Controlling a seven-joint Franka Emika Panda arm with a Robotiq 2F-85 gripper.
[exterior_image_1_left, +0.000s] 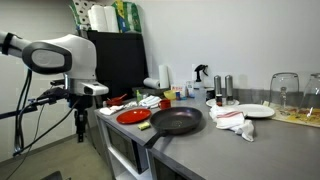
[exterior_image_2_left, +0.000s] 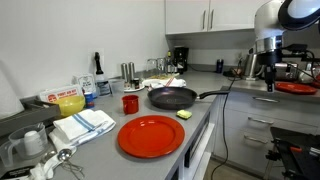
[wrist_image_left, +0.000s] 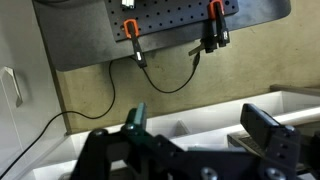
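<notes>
My gripper hangs high over the floor beside the counter, its two dark fingers apart at the bottom of the wrist view with nothing between them. In exterior view 1 the gripper points down to the left of the counter; at the right edge of exterior view 2 it is small and dark. A black frying pan rests on the counter, handle toward the front edge. Nearby lie a red plate and a small yellow-green sponge. A red mug stands behind the plate.
A white towel lies on the grey counter. Glass jars and a white plate are along the back. White drawers stand below the counter. Clear counter space lies at the front right of exterior view 1.
</notes>
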